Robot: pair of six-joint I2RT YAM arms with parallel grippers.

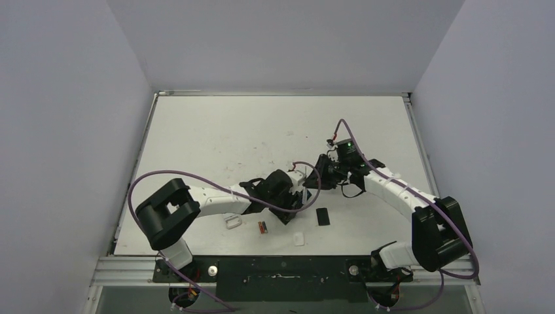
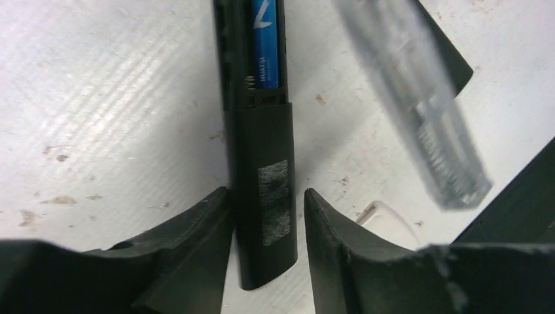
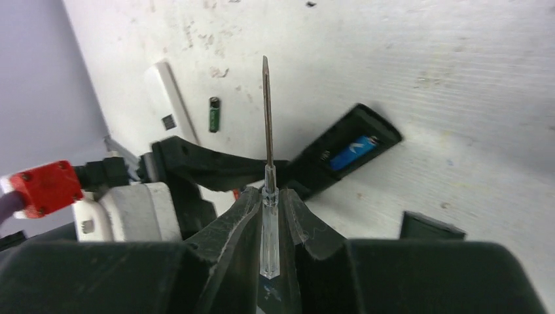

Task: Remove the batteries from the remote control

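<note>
The black remote control [image 2: 262, 176] lies in the left wrist view with its battery bay uncovered. A blue battery sits in that bay and also shows in the right wrist view. My left gripper is part open around the remote's lower end; one finger is against or very near its side, and a gap shows on the other. My right gripper is shut on a thin pointed tool [image 3: 269, 239] with a clear handle. In the right wrist view the tool's tip appears beside the remote; its height above the table cannot be told.
A red and a dark battery [image 1: 262, 227] lie loose near the front. To their left is a white object [image 1: 232, 221]. A flat black piece [image 1: 323, 216] and a small white piece [image 1: 299, 239] lie to the right. The table's back half is clear.
</note>
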